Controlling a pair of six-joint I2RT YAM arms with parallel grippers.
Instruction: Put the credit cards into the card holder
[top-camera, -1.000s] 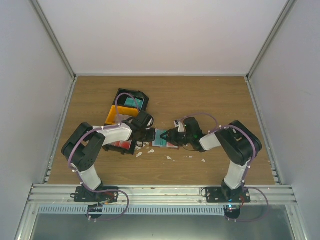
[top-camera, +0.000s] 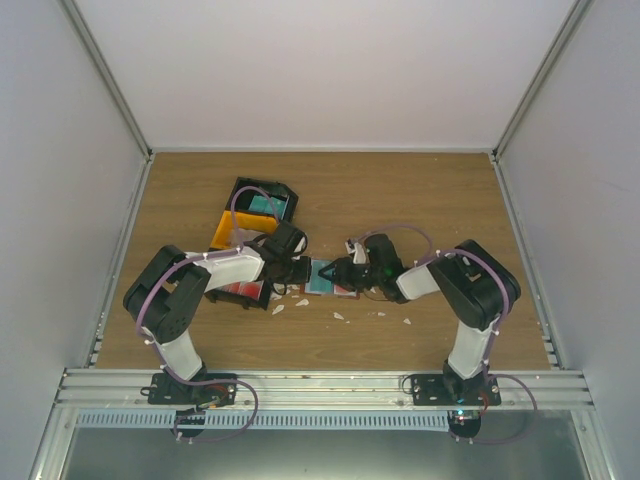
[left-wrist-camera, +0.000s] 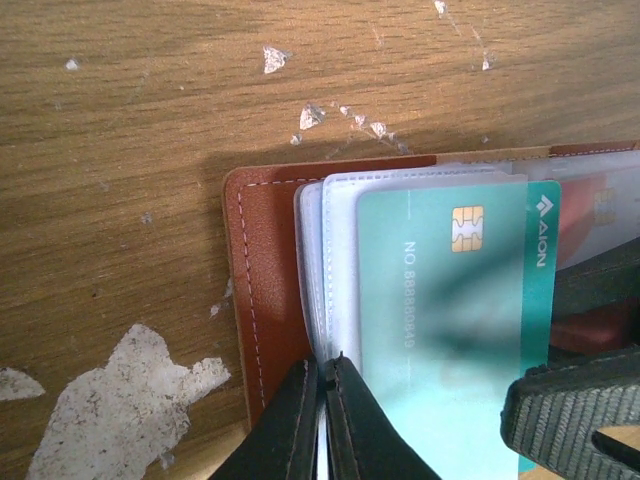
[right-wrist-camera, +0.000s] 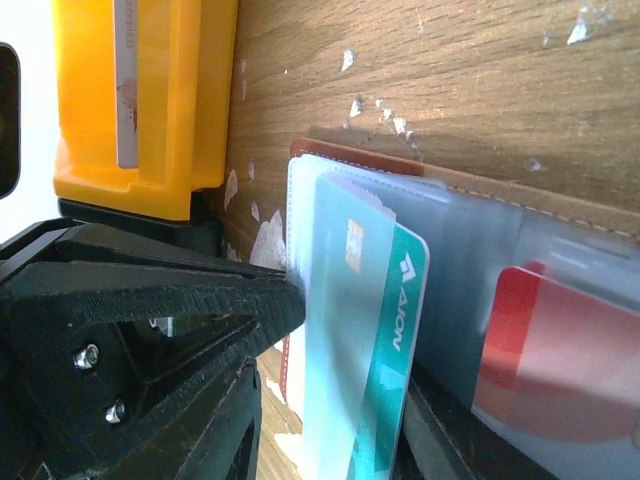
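Note:
The brown card holder (left-wrist-camera: 272, 250) lies unfolded on the table, with clear sleeves. At its left side my left gripper is shut on the edge of the sleeves. A teal credit card (right-wrist-camera: 350, 300) sits mostly within a clear sleeve, its darker right strip (right-wrist-camera: 400, 310) sticking out past the sleeve's edge. My right gripper stands part open, one finger on either side of the card and sleeve, with a gap on the left. In the top view both grippers meet over the holder. To the right, a red and pink card (right-wrist-camera: 560, 350) shows under another clear sleeve.
Black boxes (top-camera: 285, 190) stand at the left, one with a teal card (top-camera: 264, 205) in it. An orange bin (right-wrist-camera: 200, 100) is close behind my left gripper. White flakes (left-wrist-camera: 130, 400) mark the table. The back right of the table is clear.
The left arm and the card holder have stayed in place.

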